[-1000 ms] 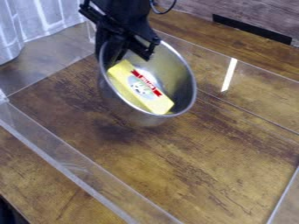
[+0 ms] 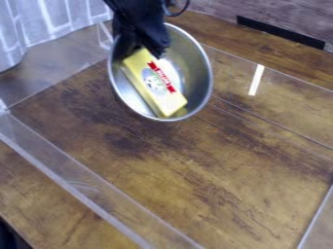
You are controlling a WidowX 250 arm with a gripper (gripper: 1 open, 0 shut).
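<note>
A steel bowl [image 2: 193, 64] hangs tilted toward the camera over the upper middle of the wooden table. Inside it lies a yellow box [image 2: 155, 85] with red and white print, like a butter package. My black gripper [image 2: 127, 49] is at the bowl's upper left rim, seemingly shut on that rim; its fingertips are dark and hard to make out.
The wooden table [image 2: 196, 185] is bare below the bowl, with clear plastic edging along the left and right. A white curtain [image 2: 33, 29] hangs at the back left, and a dark slot [image 2: 279, 34] sits in the back wall.
The gripper and bowl have moved up and slightly back, away from the camera. The box stays inside the bowl.
</note>
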